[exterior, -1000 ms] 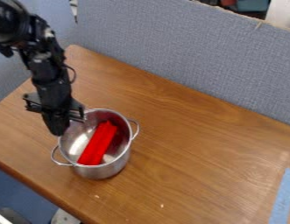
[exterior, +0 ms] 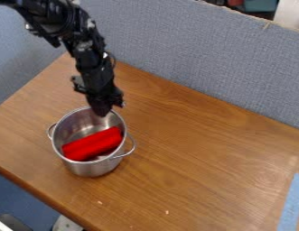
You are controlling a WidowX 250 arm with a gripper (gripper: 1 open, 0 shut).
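Note:
A steel pot (exterior: 76, 163) with two side handles stands on the wooden table at the left. A red oblong object (exterior: 91, 144) lies inside it. My gripper (exterior: 101, 110) is at the pot's back rim, fingertips pointing down; it looks shut, and whether anything thin is between its fingers is too small to tell.
The wooden table (exterior: 212, 162) is clear to the right and behind the pot. Padded grey-blue walls (exterior: 206, 59) border the back and left. The table's front-left edge is close to the pot.
My gripper has moved right along the pot's back rim. The pot has turned and shifted slightly, and the red object in it now lies at a different angle.

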